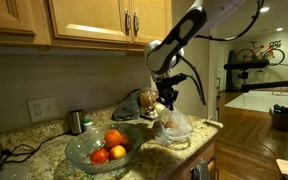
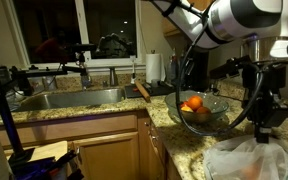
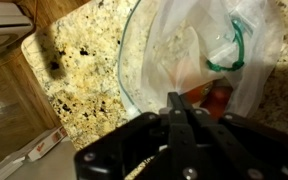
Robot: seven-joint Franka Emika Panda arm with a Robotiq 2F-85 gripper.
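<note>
A translucent white plastic bag [image 1: 172, 126] rests on the speckled counter, with something orange-red [image 3: 216, 100] showing through it. A green strip [image 3: 240, 45] lies on or in the bag in the wrist view. My gripper [image 1: 167, 101] points down at the bag's top. In the wrist view its fingertips are close together over the plastic; whether any film is pinched between them cannot be made out. From the second exterior view, the gripper [image 2: 264, 132] stands right above the bag [image 2: 252, 160].
A clear glass bowl [image 1: 76, 152] of orange and red fruit stands farther along the counter [image 1: 50, 160]. In the wrist view a clear curved rim [image 3: 125, 50] edges the bag. A small steel tumbler stands by the wall. The counter's front edge drops to drawers.
</note>
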